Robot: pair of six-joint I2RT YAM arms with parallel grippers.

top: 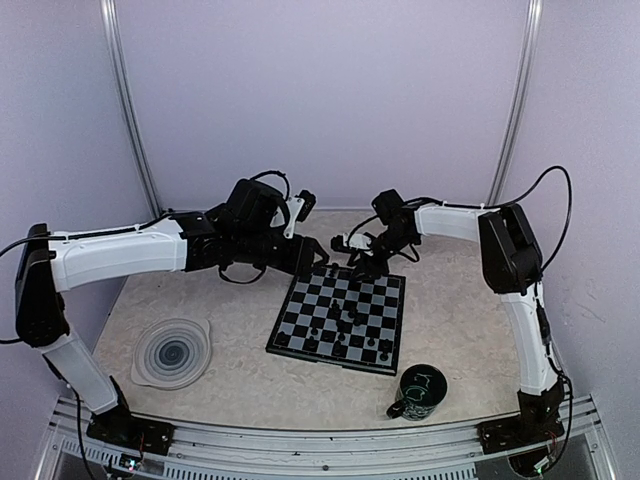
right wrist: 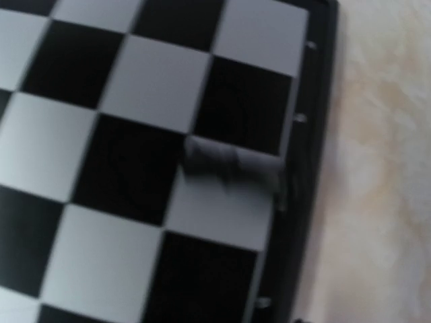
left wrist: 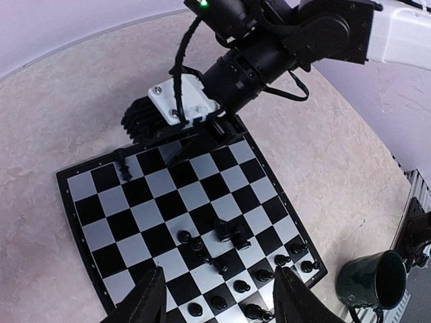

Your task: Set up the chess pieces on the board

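Note:
The black-and-grey chessboard (top: 375,300) lies on the table, its far rows mostly bare. Several dark pieces stand or lie on its near half, among them a piece (left wrist: 222,230) near the middle. One dark piece (right wrist: 229,165) is in the air over a light square by the board's edge, blurred, just let go by my right gripper. Above the board's far left corner, my left gripper (top: 313,258) is open; its fingers (left wrist: 145,296) frame the lower left wrist view with nothing gripped. My right gripper (top: 366,266) hangs low over the far edge; its fingertips are hard to make out, and so is its opening.
A dark mug (top: 422,388) stands off the board's near right corner. To the left sits a round translucent lid (top: 172,352). Both arms are close together over the board's far side. Table to the right of the board is clear.

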